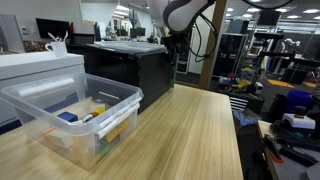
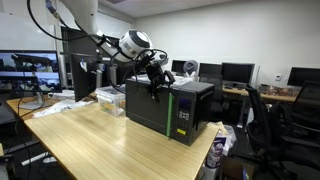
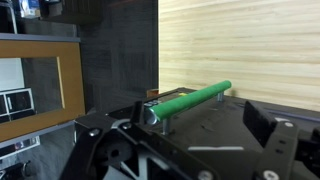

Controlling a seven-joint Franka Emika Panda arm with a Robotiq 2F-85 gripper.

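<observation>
A dark box-shaped appliance, like a microwave, stands on the table with a green vertical handle on its front. From above, in the wrist view, the green handle runs slantwise between the widely spaced fingers of my gripper. The gripper is open, and neither finger visibly presses on the handle. Exterior view 2 puts the gripper high beside the handle, near the appliance's top front edge. In exterior view 1 the fingers are too small to make out against the dark appliance.
A clear plastic bin with several small items sits on the near left of the table in exterior view 1. The wooden tabletop before the appliance is bare. A bottle stands past the table's right edge.
</observation>
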